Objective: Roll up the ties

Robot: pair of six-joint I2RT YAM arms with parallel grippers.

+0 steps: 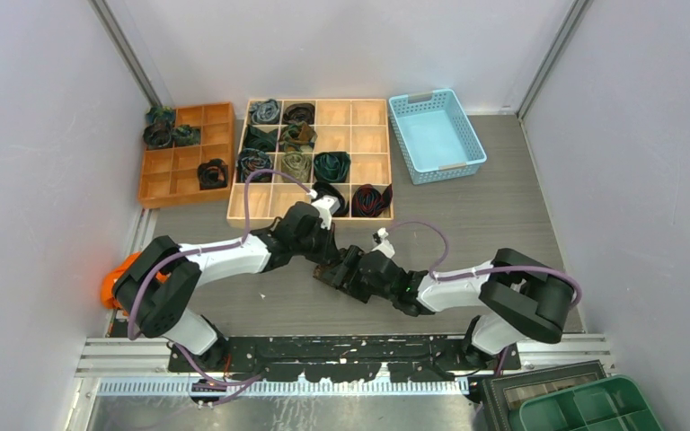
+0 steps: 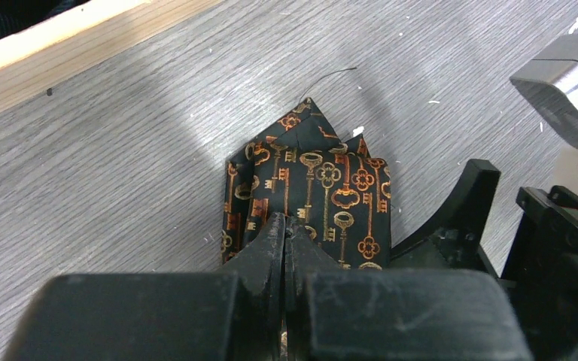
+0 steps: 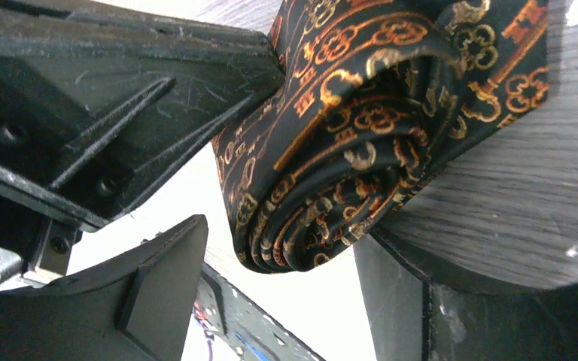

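A black tie with orange and tan key patterns (image 2: 327, 195), partly rolled, lies on the grey table. The right wrist view shows its coiled end (image 3: 316, 218) with a flap reaching right. My left gripper has its fingers together, tips against the tie; whether a fold is pinched between them is hidden. From the upper left of the right wrist view, that gripper's dark fingers (image 3: 120, 98) touch the roll. My right gripper stands part open, one finger on either side of the coiled end. From above, both grippers largely cover the tie.
Close behind my grippers is a wooden divided tray (image 1: 332, 113) holding several rolled ties. An orange divided tray (image 1: 155, 189) sits at the left, a blue basket (image 1: 436, 148) at the back right. Bare table (image 1: 503, 215) extends on the right.
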